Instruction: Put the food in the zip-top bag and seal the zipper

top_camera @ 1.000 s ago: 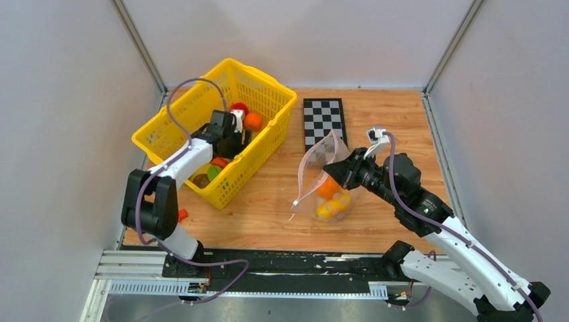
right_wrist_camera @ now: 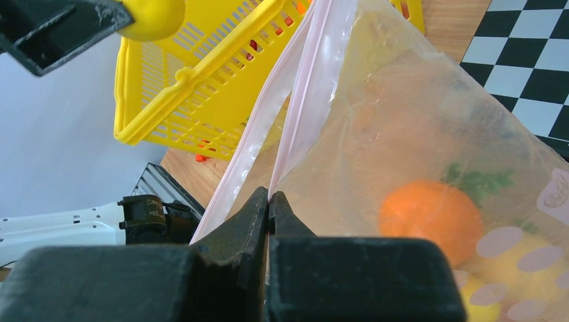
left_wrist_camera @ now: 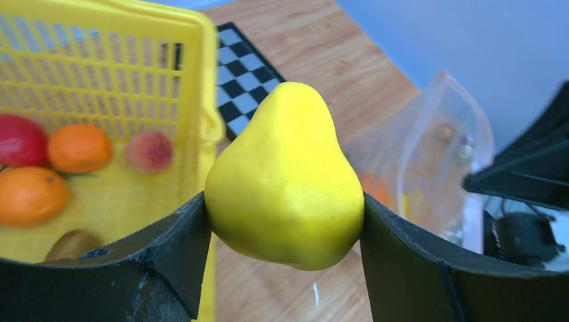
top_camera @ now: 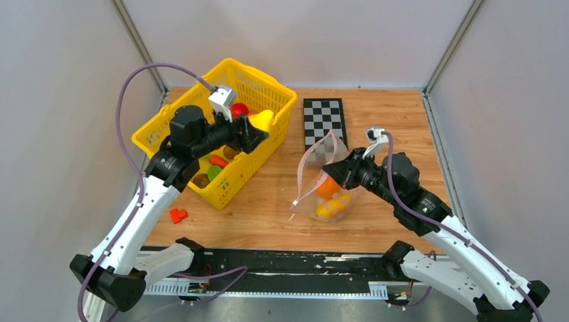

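A yellow pear [left_wrist_camera: 285, 181] fills the space between the fingers of my left gripper, touching both; the gripper is shut on it. In the top view that pear [top_camera: 262, 121] is held above the right side of the yellow basket. The clear zip top bag [top_camera: 310, 176] stands on the table with its mouth gaping toward the left. Inside the bag lie an orange [right_wrist_camera: 429, 218] and something yellow low down. My right gripper is shut on the bag's rim, whose pink zipper strip [right_wrist_camera: 302, 114] runs up from the fingertips.
The yellow basket [top_camera: 251, 171] holds several foods, among them a red one [top_camera: 239, 109] and a carrot [top_camera: 219, 161]. Behind the bag lies a checkered board [top_camera: 323, 115]. A small red piece [top_camera: 178, 215] sits on the table left of the basket's front corner. Wood between basket and bag is bare.
My left arm has risen out of the basket and swung right, bringing up the pear. The right arm and the bag have stayed where they were.
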